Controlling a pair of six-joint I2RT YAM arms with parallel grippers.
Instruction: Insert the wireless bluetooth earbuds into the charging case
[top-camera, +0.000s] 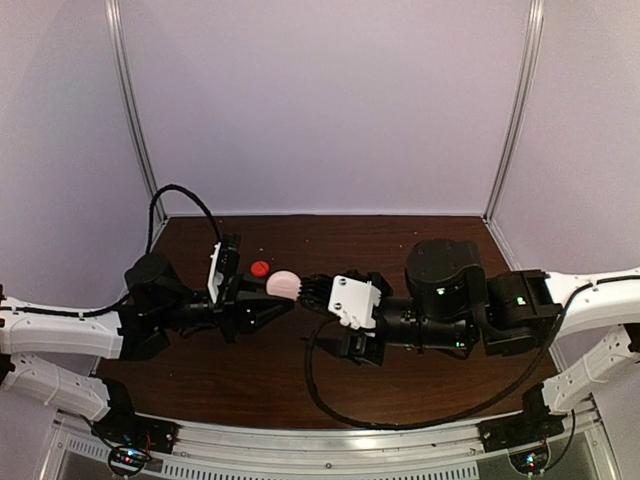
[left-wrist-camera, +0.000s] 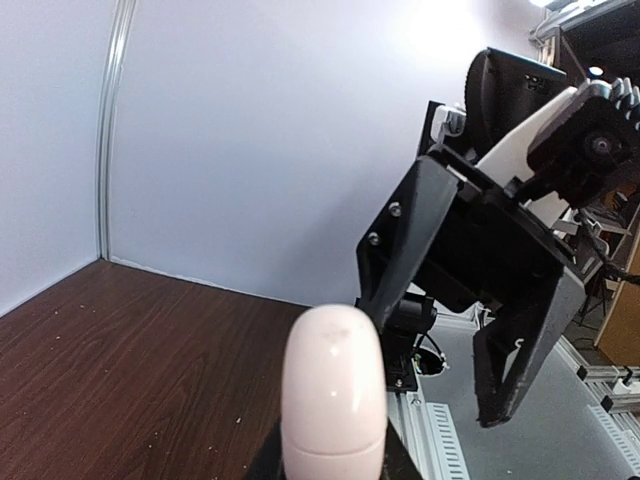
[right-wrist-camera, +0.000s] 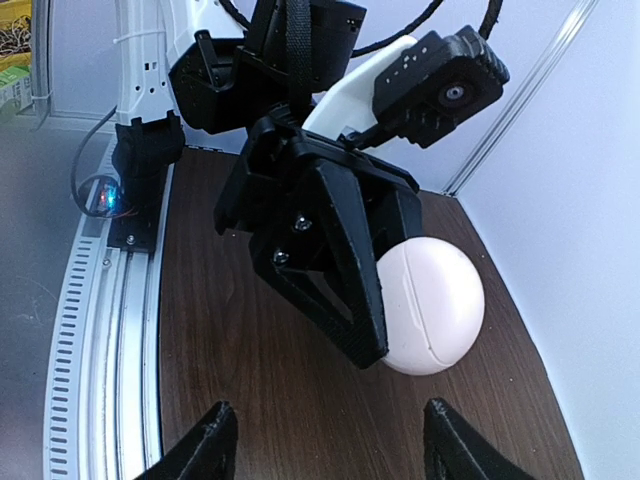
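The pale pink charging case (top-camera: 284, 285) is held above the table by my left gripper (top-camera: 272, 301), which is shut on it. In the right wrist view the case (right-wrist-camera: 432, 306) looks closed, with a seam line running across its rounded shell. The left wrist view shows the case (left-wrist-camera: 334, 395) end-on between the fingers. My right gripper has its fingers apart with nothing between them, a short way from the case. From the left wrist view, the right gripper stands beyond the case, to its right. No earbuds show in any view.
A small red round object (top-camera: 260, 269) lies on the brown table (top-camera: 380, 390) behind the left gripper. The right arm's black cable (top-camera: 440, 422) loops low in front of it. White walls enclose the table at the back and sides.
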